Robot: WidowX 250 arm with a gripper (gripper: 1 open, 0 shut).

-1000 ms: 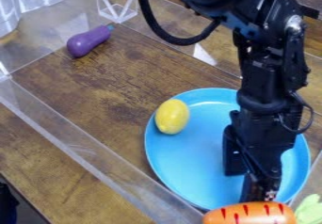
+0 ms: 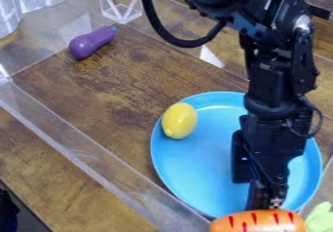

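Note:
The black gripper (image 2: pixel 268 177) hangs low over the right part of a blue plate (image 2: pixel 196 173), just behind an orange carrot (image 2: pixel 254 221) at the bottom edge of the view. Its fingertips are dark and partly hard to make out. A yellow lemon-like object (image 2: pixel 178 121) sits on the upper left of the plate. A pale green leafy piece (image 2: pixel 321 220) is at the bottom right, beside the carrot.
A purple eggplant (image 2: pixel 92 41) lies at the upper left near a clear edge. The wooden surface (image 2: pixel 97 95) left of the plate is free. A transparent strip runs diagonally along the lower left.

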